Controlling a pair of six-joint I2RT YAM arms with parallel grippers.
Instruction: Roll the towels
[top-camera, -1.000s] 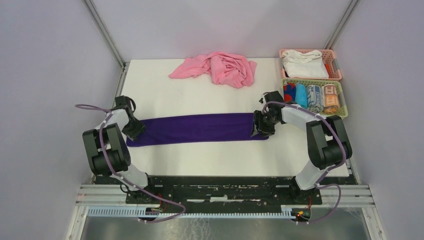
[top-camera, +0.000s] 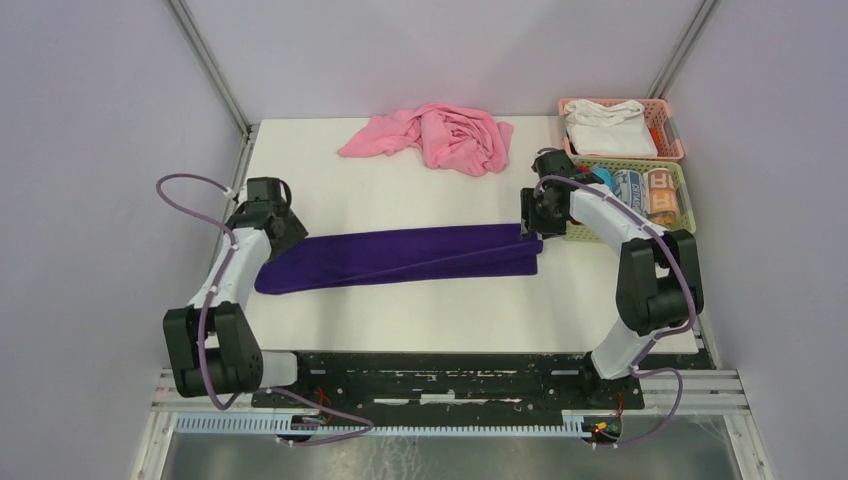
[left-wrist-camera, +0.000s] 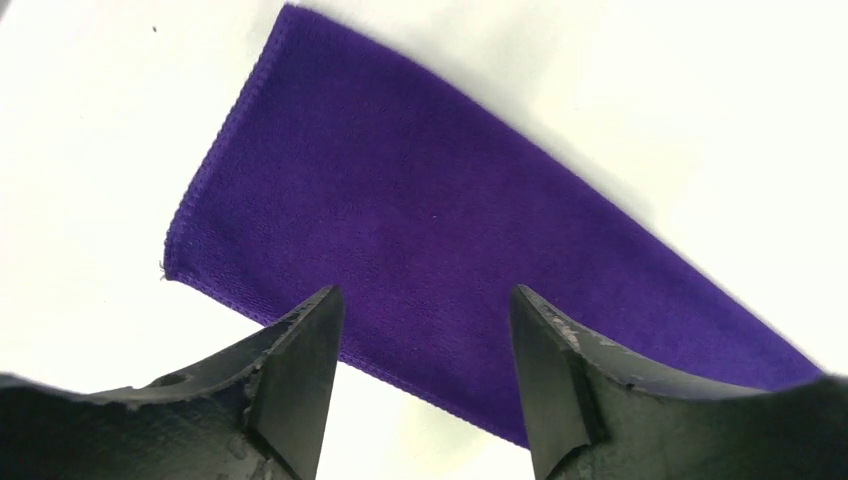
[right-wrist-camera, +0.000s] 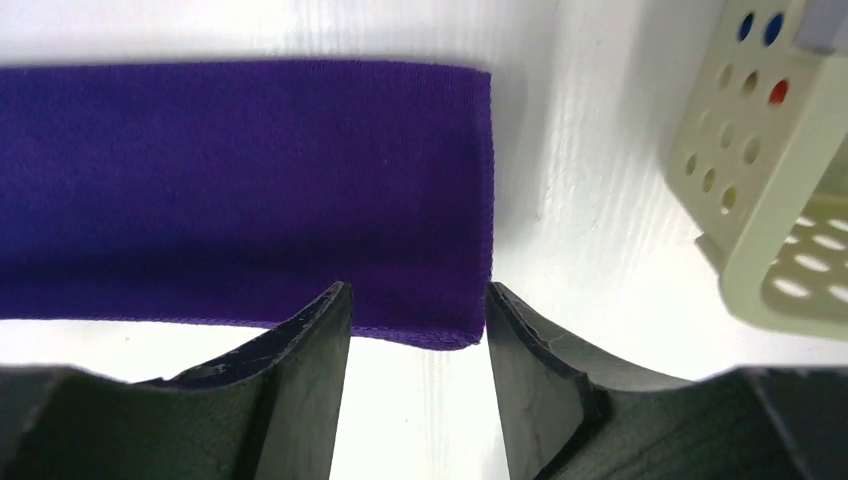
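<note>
A long purple towel (top-camera: 400, 250) lies flat across the white table, with a narrow fold or ridge along it towards its right end. My left gripper (top-camera: 290, 232) is over its left end; in the left wrist view its fingers (left-wrist-camera: 290, 380) stand apart above the cloth, holding nothing. My right gripper (top-camera: 532, 222) is above the towel's right end; in the right wrist view its fingers (right-wrist-camera: 540, 380) are open, with the towel's near right corner (right-wrist-camera: 450, 330) below and between them.
A crumpled pink towel (top-camera: 440, 140) lies at the back. At the right stand a green basket (top-camera: 680, 200) of rolled towels and a pink basket (top-camera: 670, 140) with white cloth. The front of the table (top-camera: 420, 315) is clear.
Both grippers have moved up from the towel's ends towards the back. The towel's right part now shows a lengthwise fold that was absent earlier.
</note>
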